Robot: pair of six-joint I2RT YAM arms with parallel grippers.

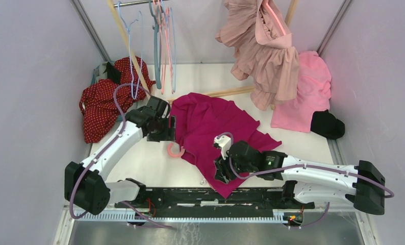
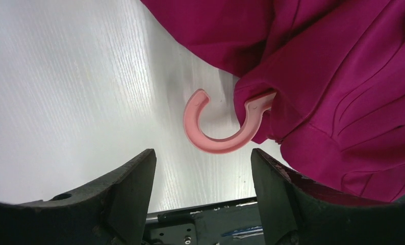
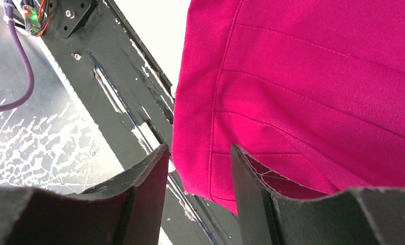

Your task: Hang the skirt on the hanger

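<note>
The magenta skirt (image 1: 210, 122) lies spread on the white table, one corner reaching over the front edge. From its left side sticks out the pink hook of a hanger (image 2: 216, 145); the rest of that hanger is hidden under the cloth. My left gripper is above the hook, open, with nothing between its fingers. Low over the skirt's front corner is my right gripper, also open; the cloth's stitched edge (image 3: 216, 102) shows beneath and between its fingers, not gripped.
Several empty hangers (image 1: 162, 51) hang from the rack at the back left, close to the left arm. A dusty pink garment (image 1: 272, 56) hangs at the right. Red dotted cloth (image 1: 106, 109), pink cloth (image 1: 307, 92) and a black item (image 1: 328, 125) lie at the sides.
</note>
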